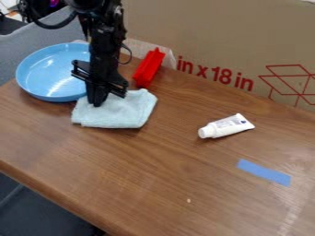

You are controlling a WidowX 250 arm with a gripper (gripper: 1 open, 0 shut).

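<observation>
A folded light blue cloth [121, 113] lies on the wooden table, just right of and in front of a blue plate [43, 74]. My black gripper [96, 98] is down on the cloth's upper left part, its fingertips pressed to it and shut. Whether any cloth is pinched between them cannot be seen clearly.
A red object [147, 67] lies behind the cloth, by a cardboard box [227, 37]. A white tube [226, 126] lies to the right, with a blue tape strip [263, 171] nearer the front. The table's middle and front [147, 184] are clear.
</observation>
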